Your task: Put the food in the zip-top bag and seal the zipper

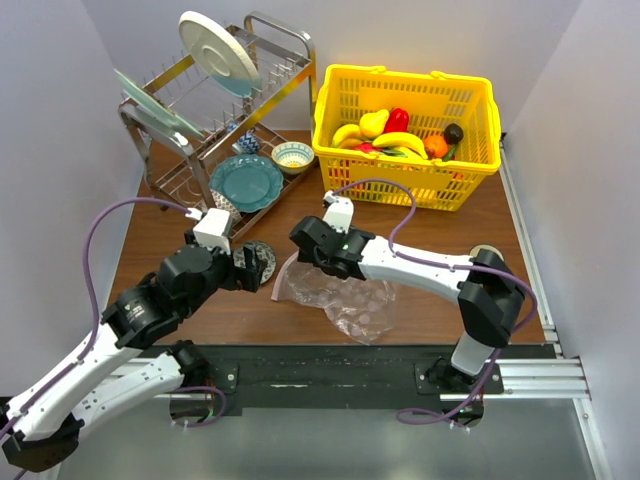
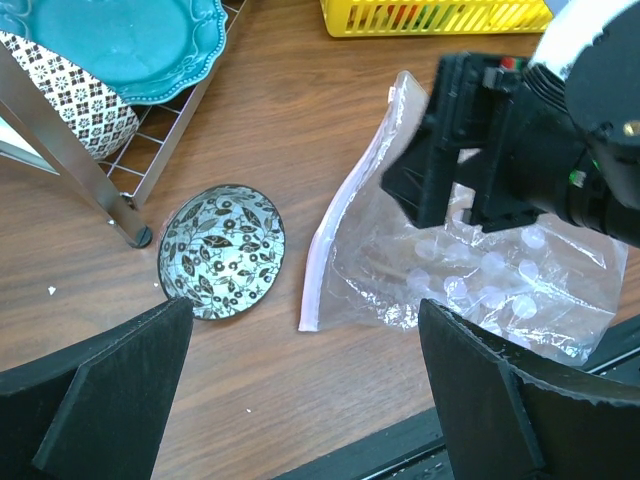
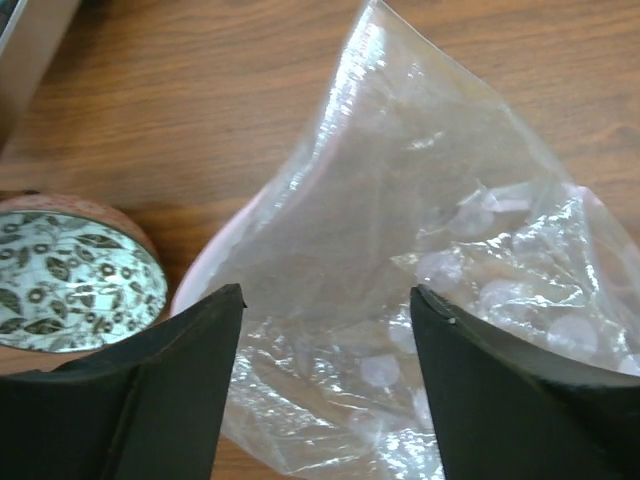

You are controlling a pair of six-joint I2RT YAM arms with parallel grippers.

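A clear zip top bag (image 1: 345, 300) lies flat on the table, its pinkish zipper edge (image 2: 322, 250) on the left side. Pale round shapes show in the bag (image 2: 490, 285); I cannot tell whether they are inside it or printed on it. Over the bag, near its zipper end, my right gripper hangs open and empty. My left gripper is open too, left of the bag and close to a round patterned dish, holding nothing. Toy food, including bananas (image 1: 400, 142), a yellow pear (image 1: 373, 123) and a red pepper (image 1: 397, 120), sits in the yellow basket (image 1: 340, 170).
The patterned dish (image 2: 222, 250) stands just left of the bag's zipper. A metal dish rack (image 1: 185, 160) with plates and bowls takes up the back left. Part of a pale round object (image 1: 487, 250) shows behind the right arm. Bare table lies right of the bag.
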